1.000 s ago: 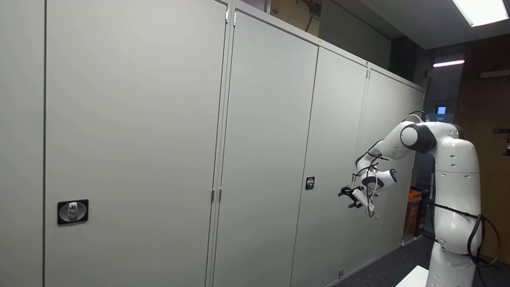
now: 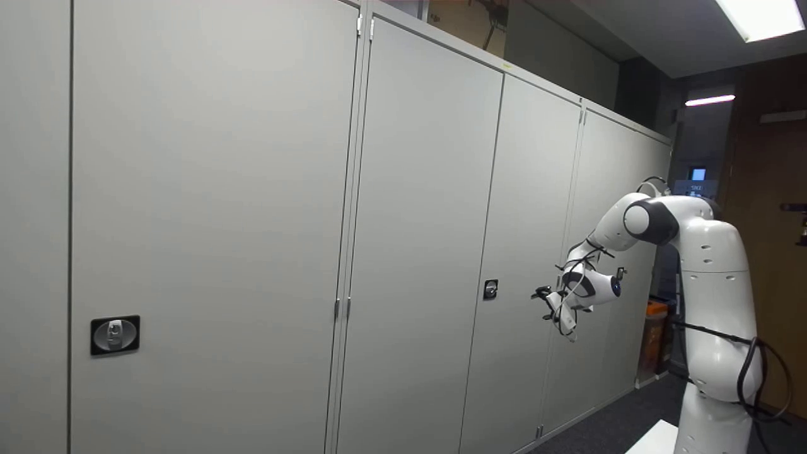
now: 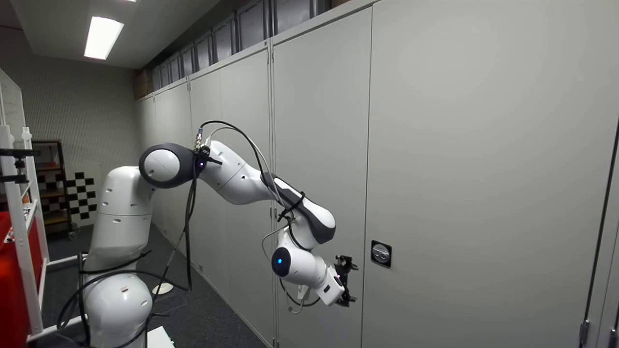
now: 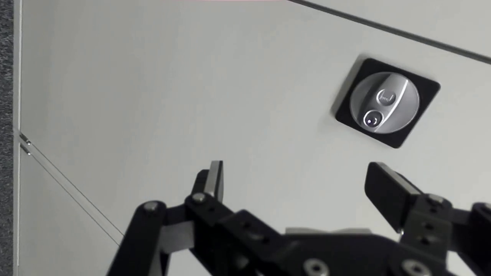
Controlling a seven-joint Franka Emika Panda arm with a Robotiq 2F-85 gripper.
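A round silver turn handle (image 4: pixel 398 108) in a square black plate sits on the grey cabinet door (image 4: pixel 257 92), close to the door's edge seam. The wrist view has it at upper right, beyond my right finger (image 4: pixel 391 193). My gripper is open, its fingers wide apart and only bare door showing between them. In exterior view 2 the gripper (image 3: pixel 351 282) faces the door, left of and slightly below the handle (image 3: pixel 381 253), not touching it. From exterior view 1 the gripper (image 2: pixel 543 304) appears right of the same handle (image 2: pixel 491 289).
Another handle (image 2: pixel 115 334) is on a cabinet door farther left. Hinged door seams run down the cabinet row. A white rack (image 3: pixel 23 232) stands behind the arm, and an orange-topped bin (image 2: pixel 653 333) is by the cabinets' far end. The door front around the handle is clear.
In exterior view 1 the arm and gripper have shifted a little left, toward the handle and cabinet front, and the wrist has turned somewhat. The cabinet doors look the same.
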